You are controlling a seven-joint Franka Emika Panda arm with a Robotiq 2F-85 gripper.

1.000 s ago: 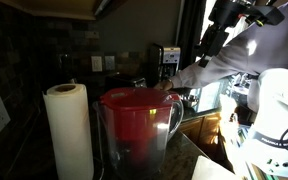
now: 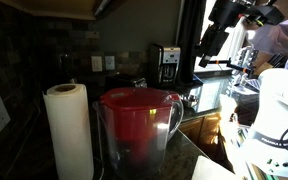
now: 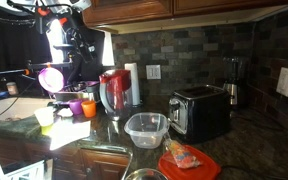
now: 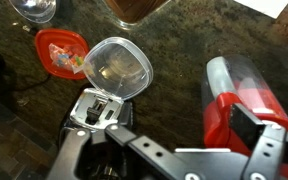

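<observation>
My gripper (image 2: 212, 45) hangs in the air at the upper right of exterior view 1, to the right of and higher than the red-lidded clear pitcher (image 2: 136, 120). In the wrist view its two dark fingers (image 4: 79, 145) stand wide apart at the lower edge, and I see nothing held between them. The pitcher (image 4: 246, 95) lies below on the right of that view, partly covered by the gripper. A clear plastic container (image 4: 118, 68) and a red plate (image 4: 56, 52) with a bagged item show at the left. Exterior view 2 has the container (image 3: 146, 128) in front of the pitcher (image 3: 115, 92).
A paper towel roll (image 2: 70, 132) stands close beside the pitcher. Along the counter are a black toaster (image 3: 201, 112), a blender (image 3: 234, 82), a purple cup (image 3: 76, 106) and an orange cup (image 3: 89, 108). Wooden cabinets (image 3: 134, 10) overhang the back of the counter.
A person's arm that reached across behind the pitcher has drawn back to the right, uncovering the coffee maker. My gripper stays in about the same place.
</observation>
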